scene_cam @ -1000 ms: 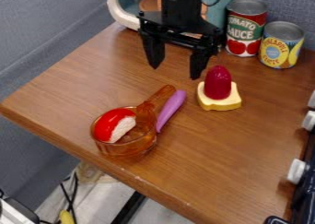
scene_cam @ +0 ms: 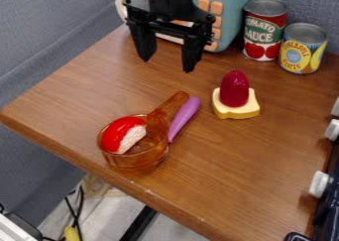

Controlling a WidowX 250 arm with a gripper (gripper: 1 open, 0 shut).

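My black gripper (scene_cam: 169, 49) hangs open over the back of the table, nothing between its fingers. Below it to the front left, an amber glass pot (scene_cam: 133, 156) with a handle holds a red-and-white item (scene_cam: 126, 130). A purple utensil (scene_cam: 184, 116) lies beside the pot's handle. To the right, a dark red, egg-shaped object (scene_cam: 233, 87) stands on a pale yellow slice (scene_cam: 239, 110).
A tomato can (scene_cam: 264, 32) and a yellow can (scene_cam: 302, 51) stand at the back right, beside a teal appliance (scene_cam: 223, 7). A dark stove-like object (scene_cam: 326, 195) lines the right edge. The table's left part (scene_cam: 66, 101) is clear.
My gripper has moved upward in the view, toward the back of the table, and slightly left. The objects on the table have not visibly moved.
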